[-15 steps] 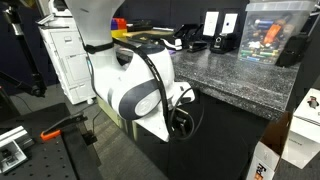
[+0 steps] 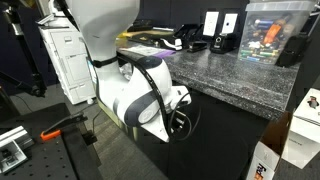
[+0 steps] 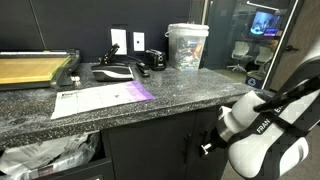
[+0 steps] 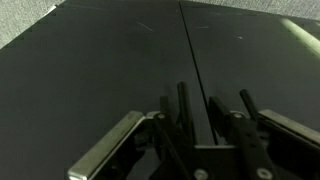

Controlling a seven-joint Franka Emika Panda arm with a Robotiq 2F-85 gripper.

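Observation:
My gripper faces the dark cabinet front under the counter. In the wrist view its two black fingers (image 4: 184,98) stand apart, and nothing shows between them but the dark panel behind. Left of a thin vertical seam lies one flat door (image 4: 100,75); another door (image 4: 250,60) lies to its right. That seam runs up from behind the fingers. From the side, the gripper (image 3: 207,143) is low, below the counter's edge and close to the doors. Whether its tips touch them cannot be told. The white arm (image 2: 138,98) partly hides the cabinet.
Above runs the speckled grey counter (image 3: 110,108), bearing a clear bin (image 3: 186,47), a black device (image 3: 112,71) and a white sheet (image 3: 100,97). An open compartment with a plastic bag (image 3: 50,155) lies at the left. White boxes (image 2: 301,135) stand right of the cabinet.
The arm has shifted slightly and its upper black band sits a little lower. The gripper stays near the cabinet front. The counter items have not moved.

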